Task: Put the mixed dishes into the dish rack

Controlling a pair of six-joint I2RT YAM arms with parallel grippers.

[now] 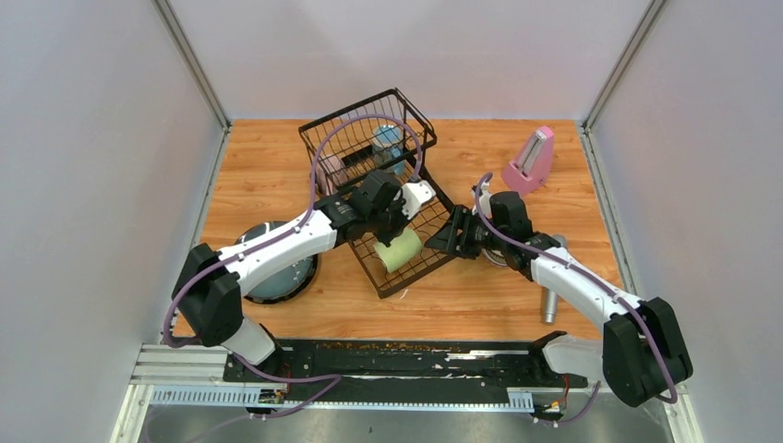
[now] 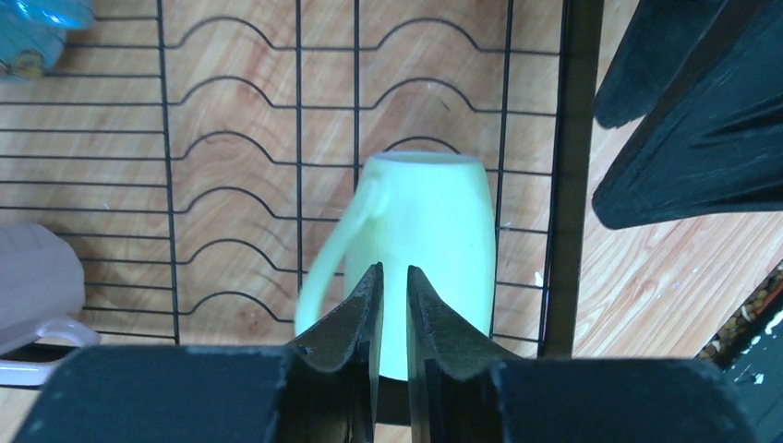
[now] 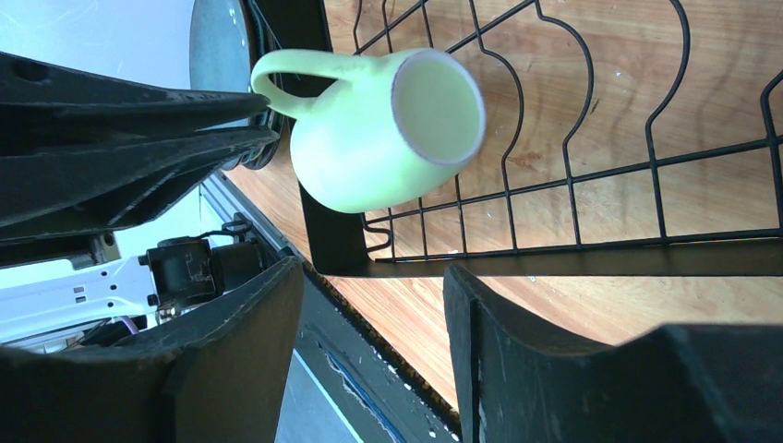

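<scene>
A pale green mug [image 1: 397,248] [image 2: 429,235] [image 3: 365,138] lies on its side in the front end of the lower tier of the black rack [image 1: 388,291]. My left gripper points down over it, fingertips close together; whether anything is between them is unclear, and the right wrist view shows them by the mug's handle. My right gripper [image 1: 443,235] is at the rack's right rim, part open with nothing between its fingers. A pinkish mug [image 2: 32,277] and blue items [image 1: 388,138] sit farther back in the rack.
A dark-rimmed blue-grey plate stack [image 1: 277,277] lies left of the rack. A pink metronome-shaped object [image 1: 528,161] stands back right, and a silver cylinder [image 1: 550,305] lies on the right. Bare table shows in front of the rack.
</scene>
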